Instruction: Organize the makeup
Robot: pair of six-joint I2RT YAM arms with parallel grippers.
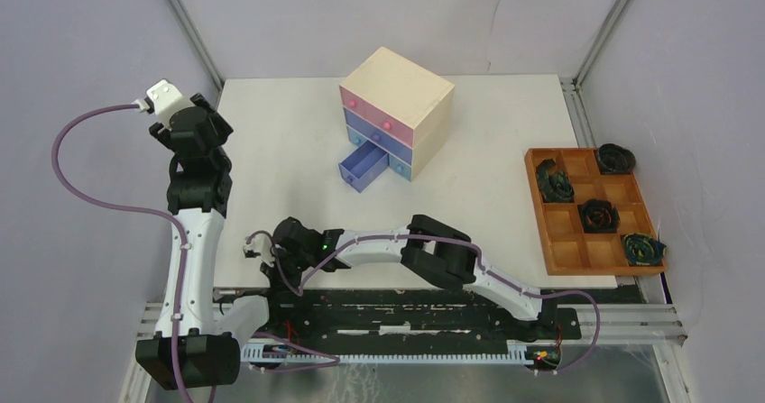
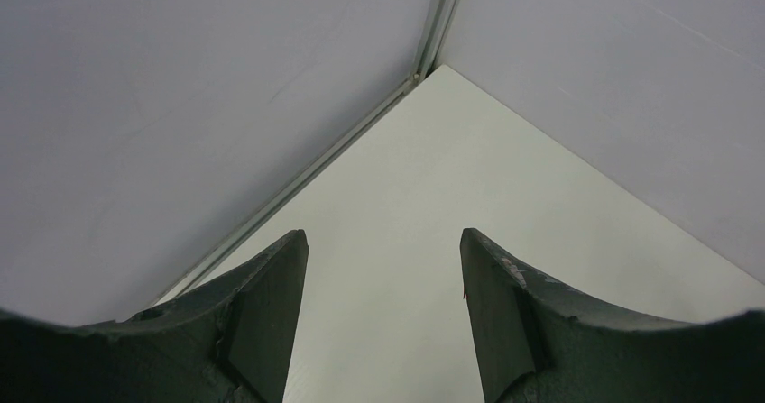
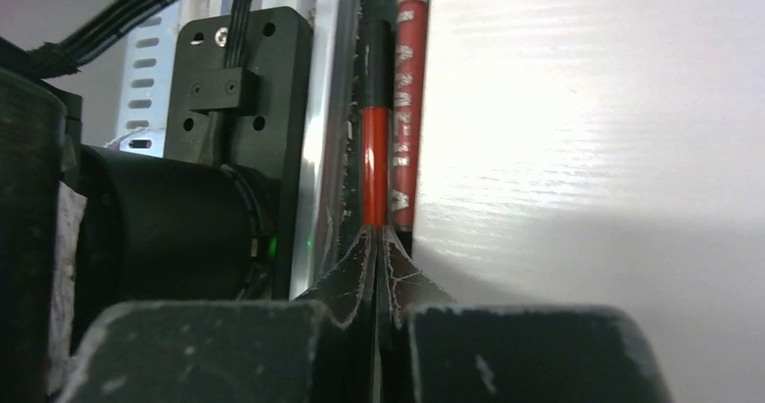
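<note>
In the right wrist view, a slim bright-red stick with a black end (image 3: 374, 164) and a dark-red pencil-like stick with pale lettering (image 3: 409, 114) lie side by side along the table's front edge. My right gripper is shut, its tips meeting at the near end of the bright-red stick; nothing shows clearly between them. The left gripper stands open and empty above bare table at the left. A small cabinet (image 1: 397, 96) with pink, violet and blue drawers sits at the back; one bottom drawer (image 1: 364, 167) is pulled out and looks empty.
At the right, a wooden compartment tray (image 1: 566, 241) holds several dark coiled items, such as one in the middle (image 1: 598, 215). The white tabletop (image 1: 487, 205) is bare between tray and cabinet. A dark gap with rails runs along the front edge.
</note>
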